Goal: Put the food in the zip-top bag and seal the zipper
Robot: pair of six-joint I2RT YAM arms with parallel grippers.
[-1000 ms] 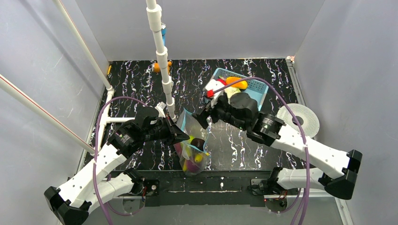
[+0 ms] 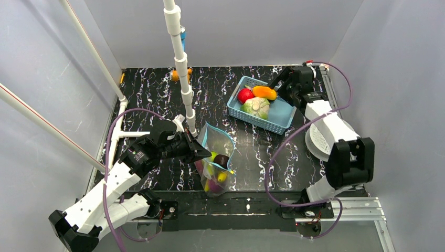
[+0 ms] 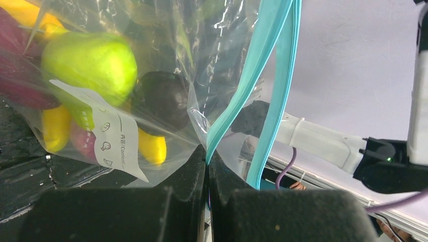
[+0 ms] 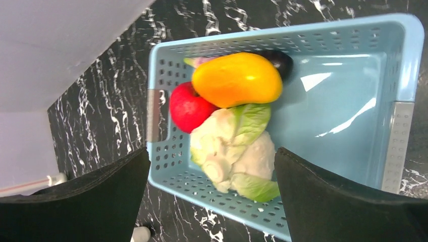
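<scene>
A clear zip top bag (image 2: 216, 181) with a light-blue zipper (image 3: 275, 121) stands at the table's front, its mouth spread. Inside it show a green pear-like fruit (image 3: 96, 65), a dark round one (image 3: 160, 98) and several other pieces. My left gripper (image 2: 203, 154) is shut on the bag's edge, right at the zipper strip. Over the blue basket (image 2: 251, 119) is my right gripper, open and empty. Below it in the basket lie a cauliflower (image 4: 234, 151), a red tomato-like piece (image 4: 188, 108), an orange-yellow oval piece (image 4: 237, 80) and a dark piece (image 4: 278, 63).
A white round perforated disc (image 2: 318, 143) sits at the right, partly under the right arm. The white pole (image 2: 183, 79) rises close behind the bag. Marble-patterned table (image 2: 257, 163) lies bare between bag and basket.
My right gripper has swung from beside the bag's mouth, right and back, to above the right part of the basket. The left arm and the bag have stayed still.
</scene>
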